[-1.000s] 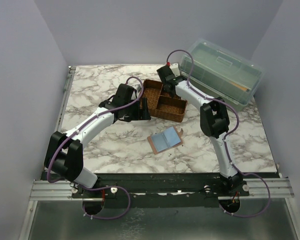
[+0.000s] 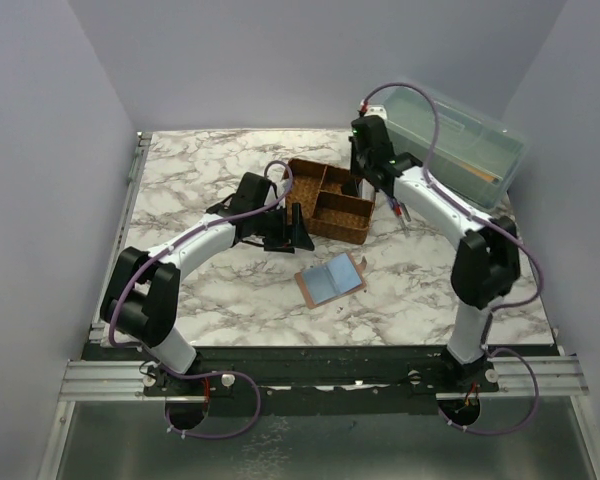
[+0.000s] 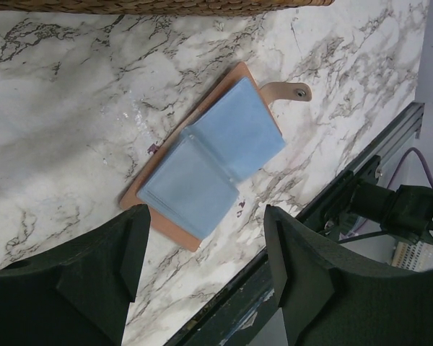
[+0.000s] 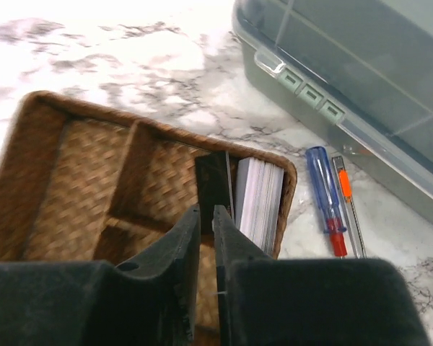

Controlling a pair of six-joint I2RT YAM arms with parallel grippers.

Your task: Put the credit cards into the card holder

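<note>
The open card holder (image 2: 330, 279), tan with pale blue sleeves (image 3: 249, 126), lies on the marble table. My left gripper hangs left of and above it, fingers apart with nothing between them. In the right wrist view, white cards (image 4: 259, 198) stand beside a black card (image 4: 213, 186) in the right compartment of a woven tray (image 4: 65, 187). My right gripper is over that compartment, its fingertips close together with a small gap; whether anything is between them is unclear.
A clear plastic box (image 2: 452, 145) fills the back right. A blue-red screwdriver (image 4: 325, 194) and a thin tool (image 4: 348, 202) lie right of the tray. The left and front of the table are clear.
My right arm has moved right from the tray's middle to above its right end. The left gripper has moved slightly toward the front and right.
</note>
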